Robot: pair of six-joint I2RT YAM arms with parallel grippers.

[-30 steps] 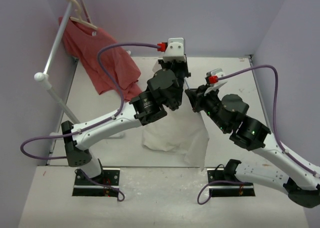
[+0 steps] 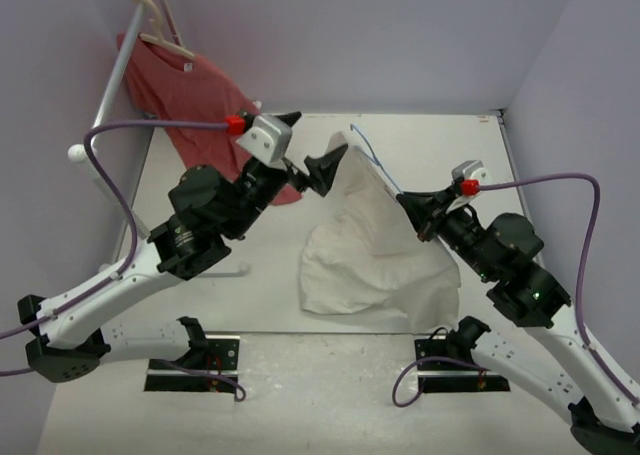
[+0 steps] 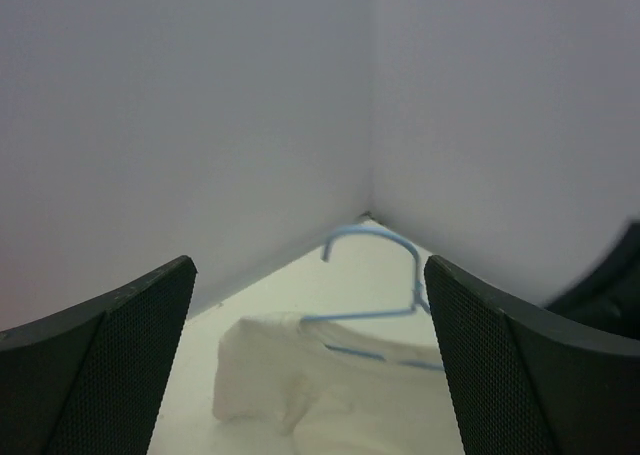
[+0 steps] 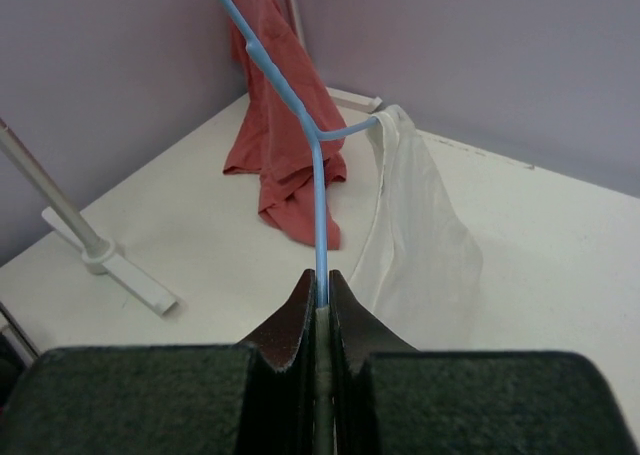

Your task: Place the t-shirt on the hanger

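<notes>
A cream-white t-shirt [image 2: 365, 245] hangs over the middle of the table, draped from a blue hanger [image 2: 372, 155]. My right gripper [image 2: 404, 199] is shut on the hanger, whose blue bar [image 4: 319, 205] runs up from between its fingertips in the right wrist view. One arm of the hanger enters the shirt's upper corner [image 4: 392, 125]; whether the other side is inside the shirt I cannot tell. Just left of the shirt, my left gripper [image 2: 308, 145] stands open and empty. In the left wrist view, the hook [image 3: 372, 231] and shirt [image 3: 265, 360] appear beyond its spread fingers.
A white rail stand [image 2: 118, 75] rises at the left, with a red shirt [image 2: 185, 95] on a wooden hanger [image 2: 165, 43]. The red shirt's lower part is close behind my left gripper. The table's back right [image 2: 450, 140] is clear.
My left gripper has opened, turned and drawn back to the left from the shirt. The right gripper has moved right, carrying the hanger and white shirt with it.
</notes>
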